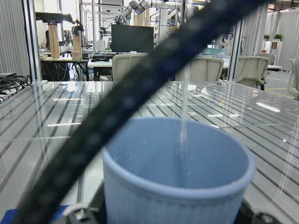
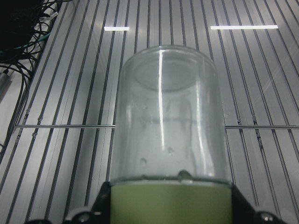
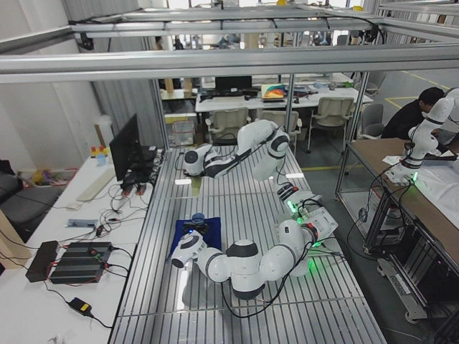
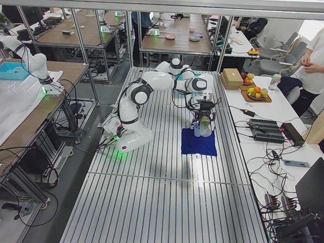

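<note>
My left gripper (image 3: 193, 228) is shut on a light blue cup (image 1: 173, 205) (image 4: 197, 132) over a dark blue cloth (image 4: 197, 147). My right gripper is shut on a clear container with a green band (image 2: 170, 121) (image 4: 205, 129), held higher, at the far side from the left camera. In the left wrist view a thin translucent streak, apparently liquid, runs down into the blue cup, with droplets on its inner wall. A blurred dark band crosses that view and hides part of the scene.
The slatted metal table (image 4: 152, 202) is clear around the cloth. A side desk (image 3: 79, 301) holds a monitor (image 3: 125, 154), black boxes (image 3: 79, 265) and tangled cables. Metal frame bars (image 3: 229, 61) run overhead. A person (image 4: 309, 71) stands beside the desk.
</note>
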